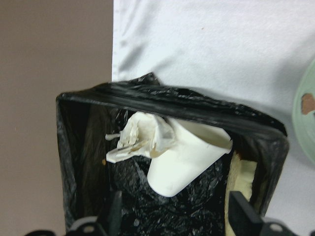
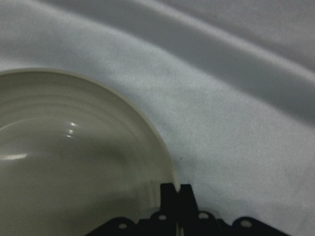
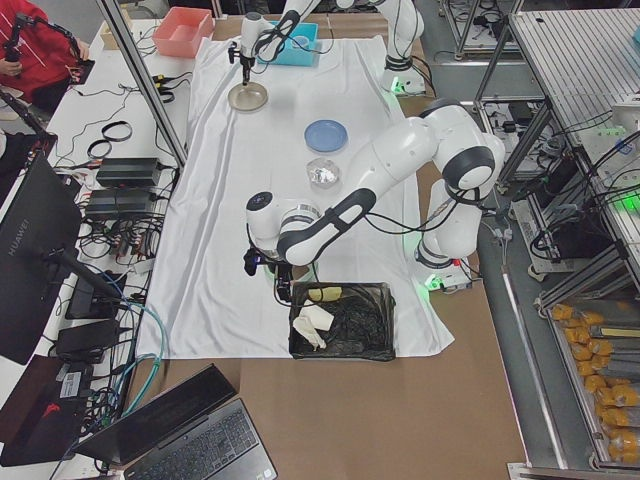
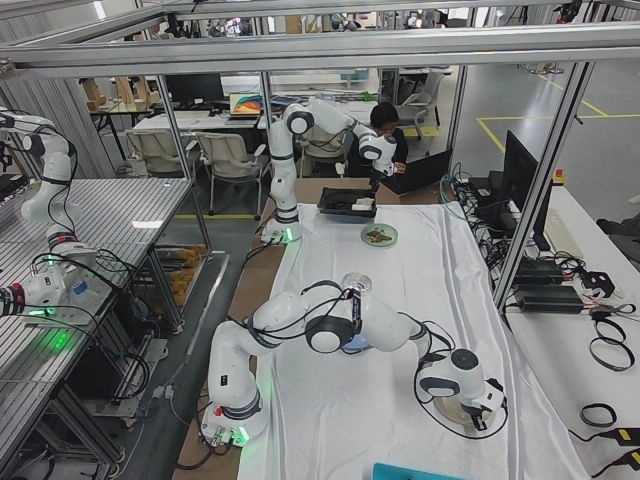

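Note:
My left gripper stands open over a black-lined bin (image 3: 355, 340), nothing between its fingers. Inside the bin lie a white paper cup (image 1: 179, 167), a crumpled white tissue (image 1: 140, 137) on it and a yellow piece (image 1: 241, 182) along the side. A green plate (image 4: 379, 234) with scraps sits beside the bin. At the other end, my right gripper is at the rim of a beige bowl (image 2: 64, 162), fingertips close together; whether it grips the rim is hard to tell.
A blue plate (image 3: 326, 134) and a clear container (image 3: 323, 173) lie mid-cloth. A blue tray (image 3: 290, 55) stands at the far end, a laptop (image 3: 205, 440) on the bare board near the bin.

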